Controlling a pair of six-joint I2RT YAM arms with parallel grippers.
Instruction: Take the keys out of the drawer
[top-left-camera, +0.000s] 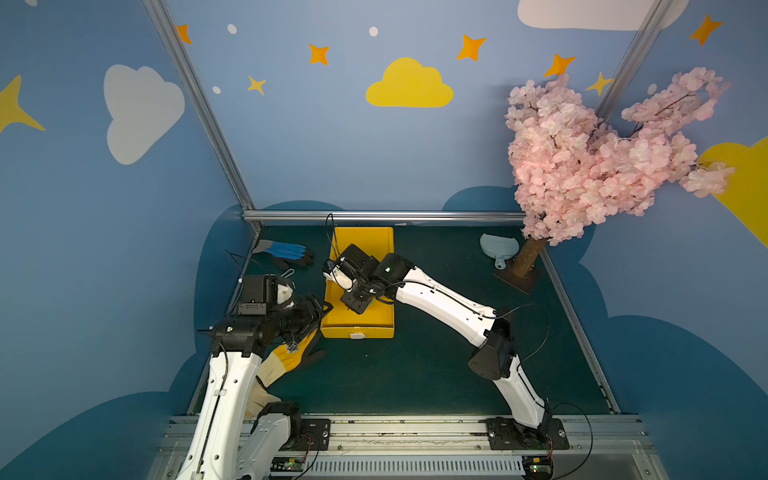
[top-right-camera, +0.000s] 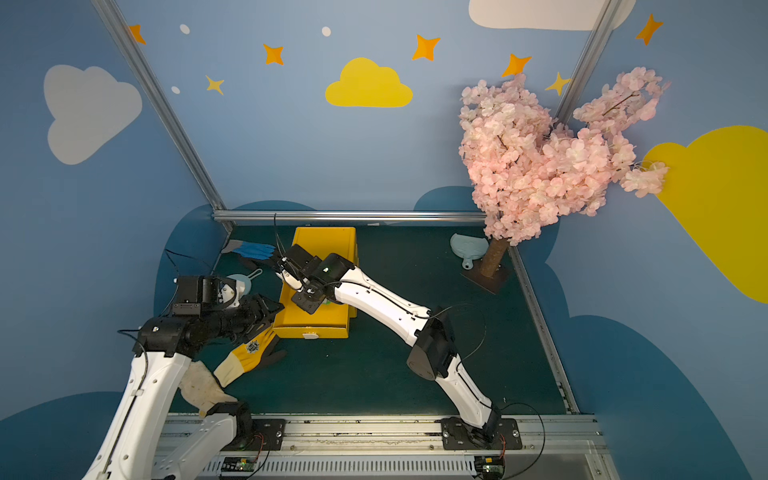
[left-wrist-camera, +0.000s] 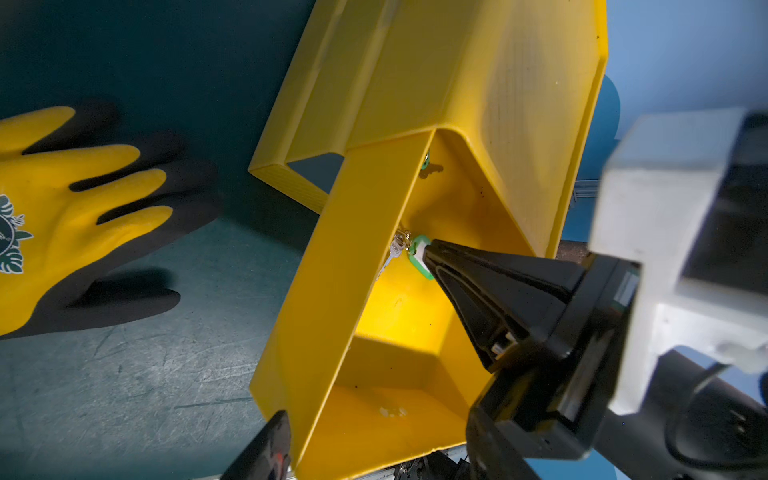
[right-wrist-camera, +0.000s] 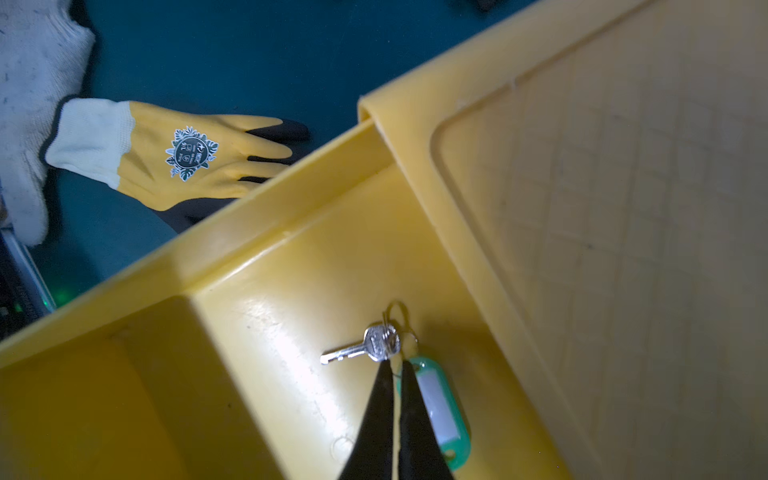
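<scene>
Inside the open yellow drawer (right-wrist-camera: 240, 360) lie silver keys (right-wrist-camera: 376, 342) on a ring with a green tag (right-wrist-camera: 444, 420). My right gripper reaches down into the drawer with shut fingertips at the upper end of the tag, beside the keys; nothing clearly shows held between them. In the left wrist view the right gripper's black fingers partly cover the tag. My left gripper (top-left-camera: 318, 310) stands at the drawer's left front edge, its fingers apart at the lower edge of its wrist view.
A yellow glove (top-left-camera: 284, 356) and a pale glove lie left front; a blue glove (top-left-camera: 284, 249) lies back left. A dustpan (top-left-camera: 498, 248) and blossom tree stand back right. The table is clear right of and before the drawer.
</scene>
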